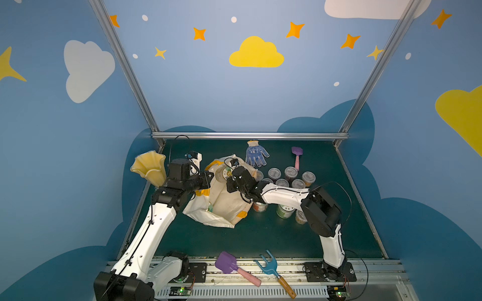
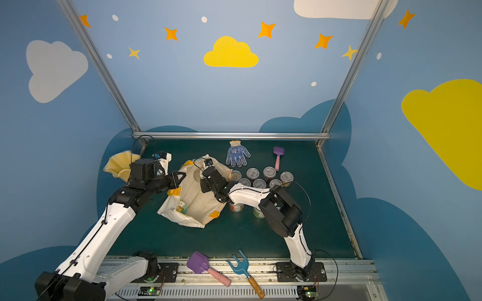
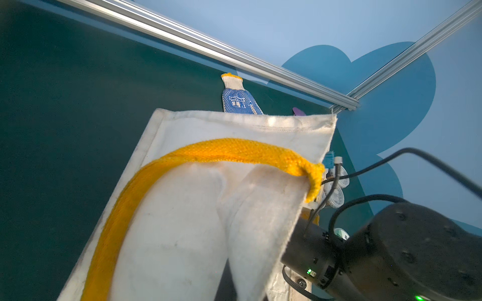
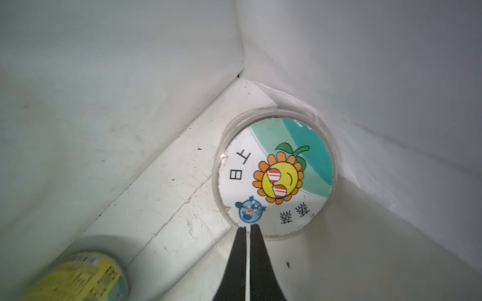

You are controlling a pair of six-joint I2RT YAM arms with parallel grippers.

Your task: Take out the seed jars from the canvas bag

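Note:
The canvas bag lies open on the green table, left of centre. Inside it, the right wrist view shows a seed jar with a sunflower lid in a corner, and a second jar with a yellow label at lower left. My right gripper is shut with nothing between its fingers, its tips overlapping the near edge of the sunflower lid in that view. My left gripper stays at the bag's left rim, shut on a fold of the white cloth beside the yellow handle.
Several seed jars stand right of the bag, partly under my right arm. A blue glove and a purple scoop lie at the back. A purple shovel and a blue fork rest at the front edge.

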